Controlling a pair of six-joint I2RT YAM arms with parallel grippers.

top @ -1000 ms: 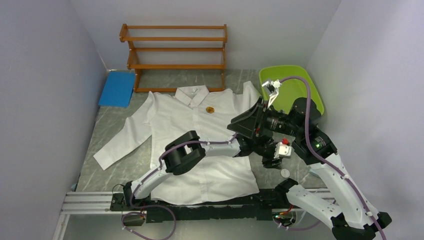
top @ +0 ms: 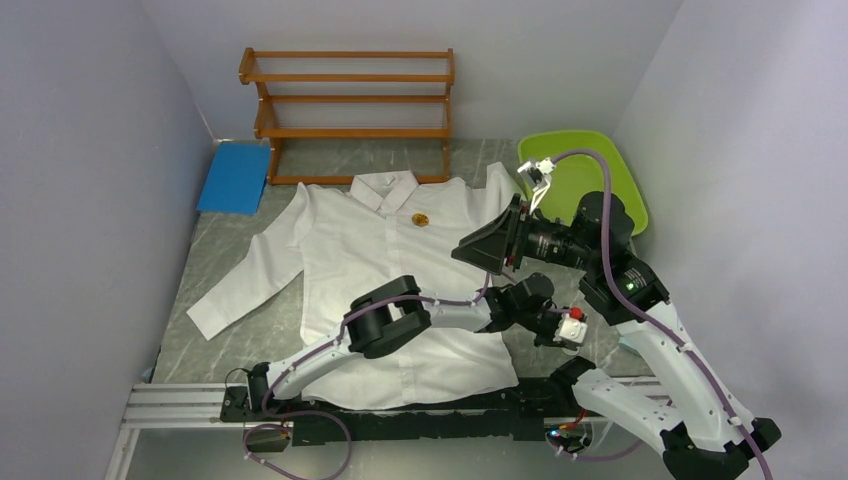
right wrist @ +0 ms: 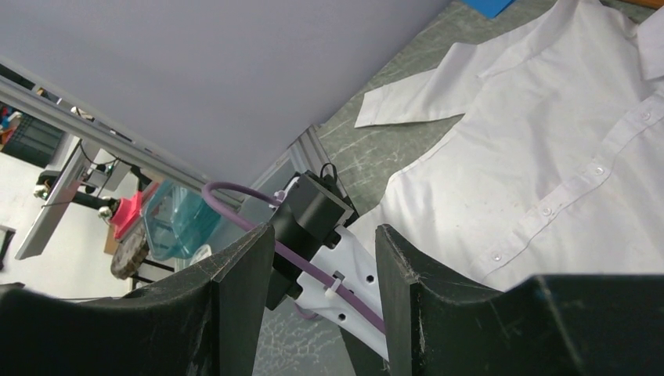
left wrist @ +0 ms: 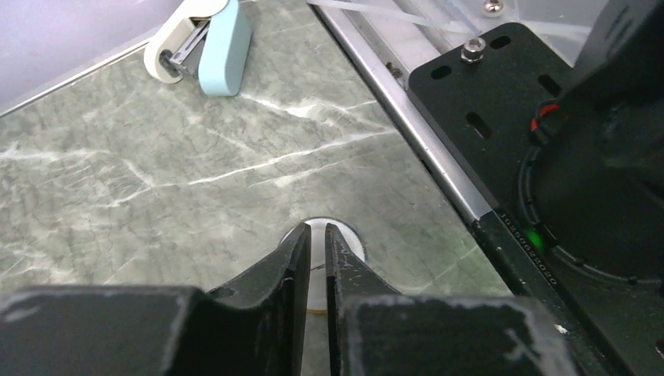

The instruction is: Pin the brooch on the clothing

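Note:
The white shirt (top: 350, 250) lies spread on the marble table, with a small gold brooch (top: 420, 219) right of its collar. My left gripper is low at the table's right front, over a white disc (left wrist: 344, 243); its fingertips are nearly together, and anything between them is too small to tell. My right gripper hangs in the air over the shirt's right side, fingers apart with nothing seen between them.
A green tray (top: 580, 145) at back right, a wooden rack (top: 350, 132) at the back, a blue board (top: 230, 180) at back left. A stapler-like object (left wrist: 223, 55) lies near the right wall. My left arm crosses the shirt's lower part.
My left arm has moved right and toward the front edge, its gripper coming over the white disc. The right arm has stayed nearly still.

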